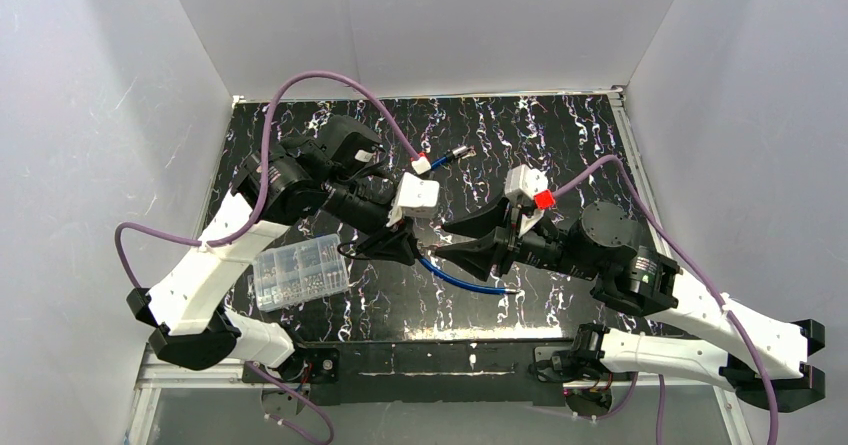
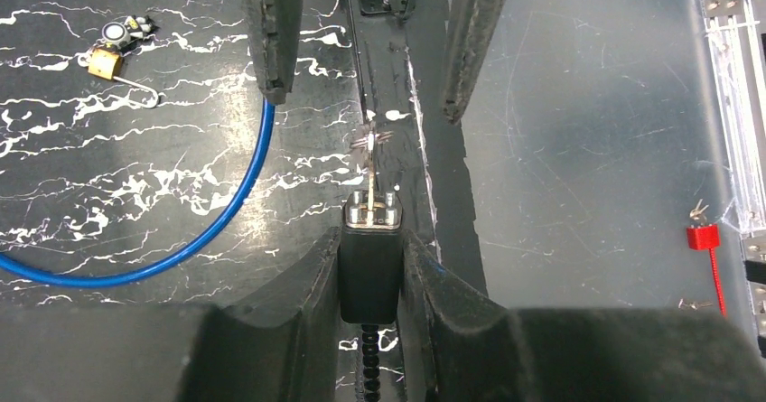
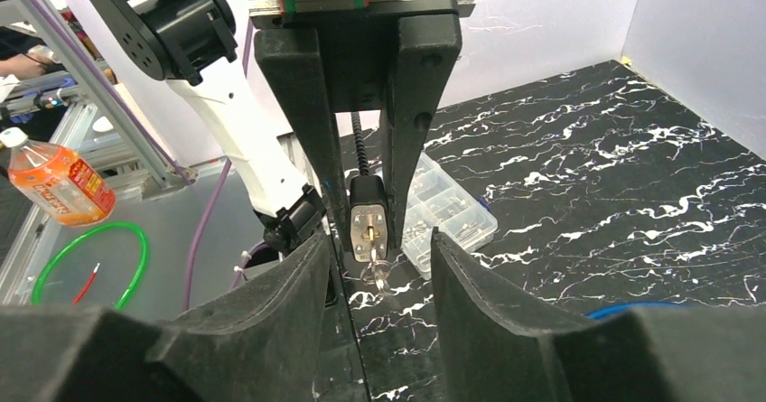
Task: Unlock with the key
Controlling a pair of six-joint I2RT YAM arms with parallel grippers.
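My left gripper is shut on a black lock body (image 2: 370, 275) with a metal face and a black braided cable. A brass key (image 2: 371, 167) with thin wire rings stands out of that face, its bow free. In the right wrist view the key (image 3: 371, 234) points down toward the camera, and its loop hangs blurred below. Facing it, my right gripper (image 1: 444, 240) is open and empty. Its two fingers (image 2: 273, 32) stand on either side of the key's line in the left wrist view, beyond the key's end and apart from it.
A blue cable (image 1: 465, 284) curves over the black marbled table. The clear compartment box (image 1: 300, 271) lies at the left. In the left wrist view, a brass padlock (image 2: 106, 62) rests on the table and a small red piece with a ridged red cord (image 2: 704, 237) lies off at the right.
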